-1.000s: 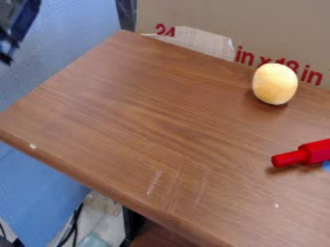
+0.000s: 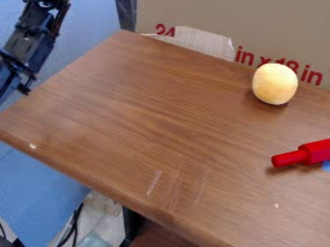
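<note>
My black gripper [image 2: 18,66] is at the upper left of the camera view, off the table's left edge over a blue mat, partly cut off by the frame; whether its fingers are open or shut is unclear. A pale yellow, rounded object [image 2: 275,84] stands on the wooden table [image 2: 142,116] at the back right. A red cylindrical object [image 2: 303,154] lies at the right edge, cut off by the frame, with a bit of blue beside it.
A cardboard box [image 2: 206,19] walls off the back of the table. Blue matting [image 2: 39,183] and some cables lie beyond the left edge. The middle and front of the tabletop are clear.
The arm has come down and further into view at the upper left. The objects on the table have not moved.
</note>
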